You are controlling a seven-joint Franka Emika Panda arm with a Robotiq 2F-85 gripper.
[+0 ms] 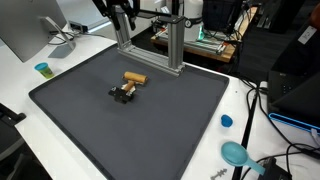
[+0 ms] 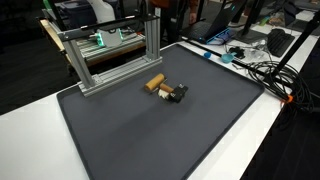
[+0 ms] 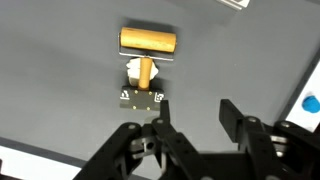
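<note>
An orange-brown cylinder (image 3: 147,40) lies crosswise at the top of the wrist view, with a dark edge along it. Below it is a white piece (image 3: 133,68), partly covered by a second, upright-looking orange cylinder (image 3: 145,75). A black block (image 3: 142,98) meets that cylinder's lower end. These things rest together on the dark mat in exterior view 2, the black block (image 2: 179,92) on the right. My gripper is above and to one side of them, its fingers apart with nothing visible between them.
A metal frame (image 2: 110,60) stands along the mat's edge. The dark mat (image 1: 160,130) is largely bare. Beyond it are a green-and-blue cup (image 1: 44,71), a small blue item (image 1: 226,121) and a teal round item (image 1: 236,153).
</note>
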